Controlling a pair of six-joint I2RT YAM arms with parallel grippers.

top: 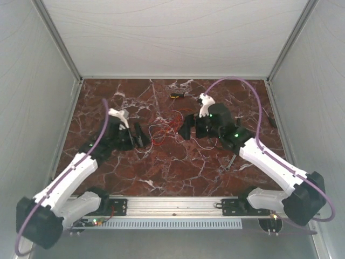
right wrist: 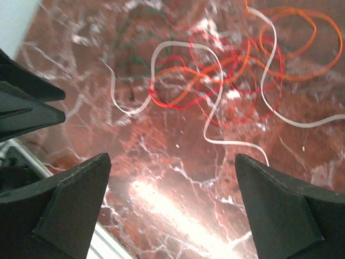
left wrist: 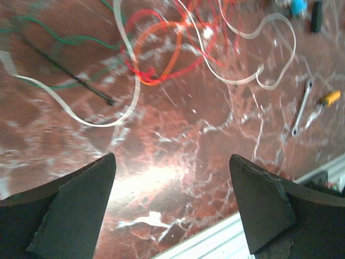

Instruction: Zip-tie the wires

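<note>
Red, orange, white and green wires lie tangled on the marble-patterned table; the red wire (right wrist: 186,102), orange wire (right wrist: 318,67) and white wire (right wrist: 213,108) cross in the right wrist view. In the left wrist view the green wire (left wrist: 70,40) runs beside a thin straight black strip (left wrist: 70,75), which could be a zip tie. My left gripper (top: 142,136) hovers at the bundle's left side, fingers apart and empty. From the right, my right gripper (top: 187,125) hangs over the wires, open with nothing between its fingers. It hides part of the bundle from above.
A wrench (left wrist: 302,108) and an orange-handled tool (left wrist: 330,98) lie toward the right. A yellow-and-black tool (top: 177,96) sits at the back. The blue tool (left wrist: 298,6) is mostly cut off. The two grippers are close together; the front of the table is bare except for the wrench and orange-handled tool at the right.
</note>
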